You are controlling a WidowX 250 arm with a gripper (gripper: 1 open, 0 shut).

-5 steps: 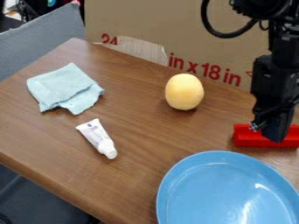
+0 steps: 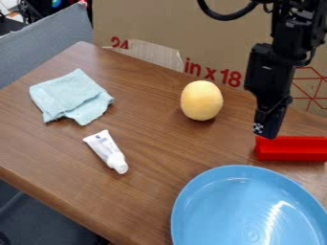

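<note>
My black gripper (image 2: 266, 122) is at the right, shut, with nothing visible between its fingers, above and just behind a red block (image 2: 292, 148). The block lies on the wooden table at the right, behind a large blue plate (image 2: 250, 215). A yellow oval object (image 2: 201, 99) sits near the back middle. A white tube (image 2: 107, 150) and a folded pale blue cloth (image 2: 71, 97) lie on the left.
A cardboard sheet (image 2: 166, 33) stands along the back of the table (image 2: 141, 191). The table's left edge borders a dark drop. The middle of the table between tube and block is clear.
My gripper has risen and moved up and left from the red block, which stays lying where it was.
</note>
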